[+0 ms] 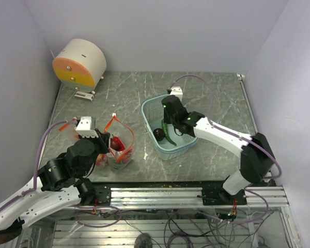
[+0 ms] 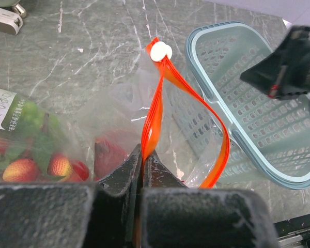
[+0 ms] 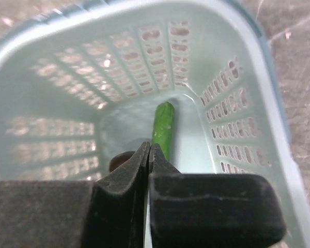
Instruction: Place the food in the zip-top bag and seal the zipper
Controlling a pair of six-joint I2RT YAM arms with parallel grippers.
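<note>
My left gripper is shut on the orange zipper rim of the clear zip top bag point(image 2: 212, 173), which stands open at lower left of the top view with red food point(image 1: 116, 144) inside. My right gripper is shut, nothing visible between its fingers, above the pale green basket point(image 2: 299, 181). In the basket lie a green cucumber-like vegetable point(image 3: 163, 126) and a dark round item point(image 1: 158, 134), partly hidden by the fingers in the right wrist view. A second bag of strawberry-like food point(image 2: 20, 170) lies left of the held bag.
A cream drum-shaped box point(image 1: 80, 62) with orange and yellow panels stands at the back left. Bare grey counter point(image 1: 217, 88) surrounds the basket at back and right. The counter's front edge has metal rails.
</note>
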